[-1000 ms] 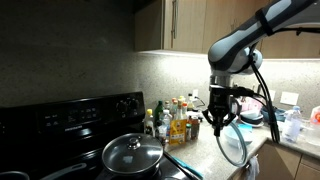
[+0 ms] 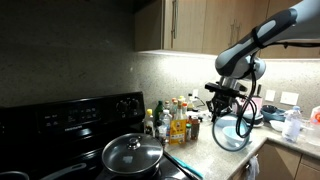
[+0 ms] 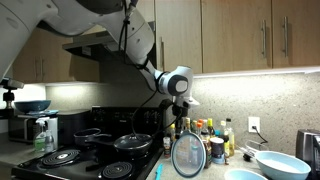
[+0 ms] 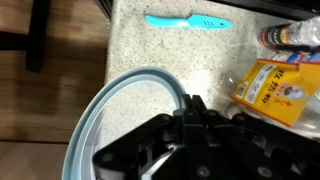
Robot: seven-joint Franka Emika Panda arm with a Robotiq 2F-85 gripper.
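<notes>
A clear round lid [image 3: 188, 170] with a pale rim hangs tilted nearly upright above the counter. My gripper is shut at the edge of the lid's pale blue rim [image 4: 92, 107] in the wrist view. The thin rim appears to sit between the dark fingers, though they hide the exact contact. In exterior view 1 the gripper [image 2: 213, 115] is at the left side of the lid, over the counter right of the bottles. A dark pan [image 2: 132, 156] rests on the stove at the left.
Several bottles [image 2: 178, 126] stand along the wall, close to the gripper. A turquoise utensil [image 4: 188, 21] lies on the speckled counter. Pale blue bowls [image 3: 283, 165] stand to the right in exterior view 2. Wooden cabinets [image 2: 205, 25] hang above the arm.
The arm has drawn back to the right in exterior view 1, and the lid has risen slightly. Its face has turned from a narrow oval toward a wider one. The gripper stays shut.
</notes>
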